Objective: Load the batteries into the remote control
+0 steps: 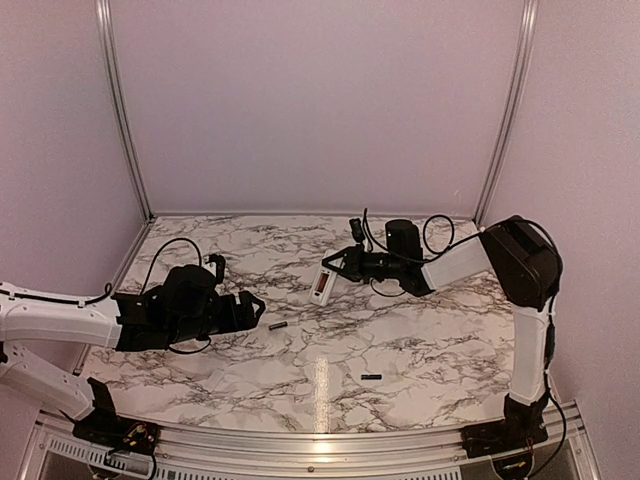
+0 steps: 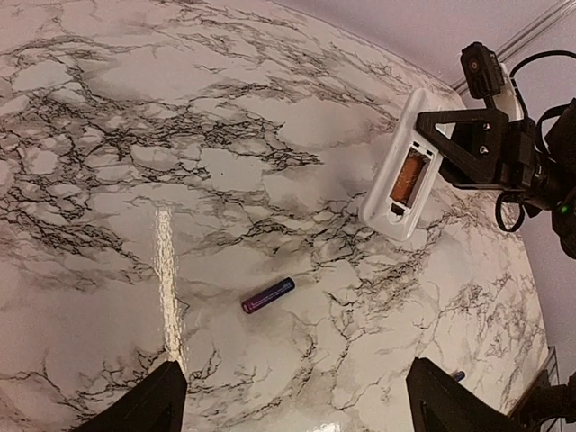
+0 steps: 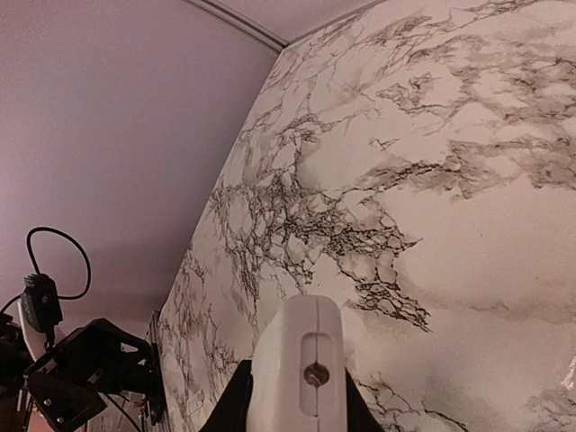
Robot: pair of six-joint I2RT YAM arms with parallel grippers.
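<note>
The white remote, its battery compartment facing up and showing reddish-brown inside, is held at its top end by my right gripper, which is shut on it; in the right wrist view the remote fills the space between the fingers. A small battery lies on the marble table left of the remote, purple in the left wrist view. Another battery lies nearer the front. My left gripper is at the left with fingers apart, above the table, nothing seen between them.
The marble table is mostly bare, bounded by pale walls and a metal front rail. Free space lies at the centre, back and front right.
</note>
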